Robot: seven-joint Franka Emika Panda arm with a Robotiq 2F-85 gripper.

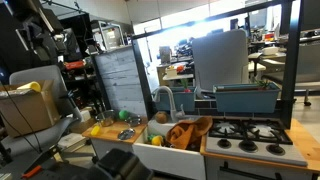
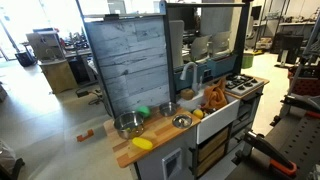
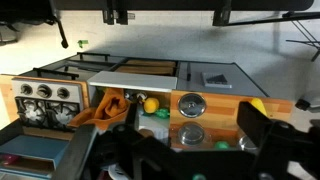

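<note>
In the wrist view my gripper stands open high above the counter, with its dark fingers (image 3: 128,140) spread wide and no object held between them. Below, a yellow elongated item (image 3: 259,106) lies near the counter's end; exterior view 2 shows the same yellow item (image 2: 142,143) at the front edge. Metal bowls (image 3: 191,104) rest on the wooden top, along with a green item (image 2: 144,110). Orange-brown cloth or a soft toy (image 1: 190,132) fills part of the white sink (image 1: 155,153). A yellow round thing (image 3: 151,105) is also in the sink.
A stove (image 1: 255,136) with black burners adjoins the sink. The grey faucet (image 1: 168,98) rises behind the basin, and a grey plank wall (image 2: 130,68) backs the counter. Dark frame posts (image 1: 291,60) stand around it. Bare wood shows between the bowls.
</note>
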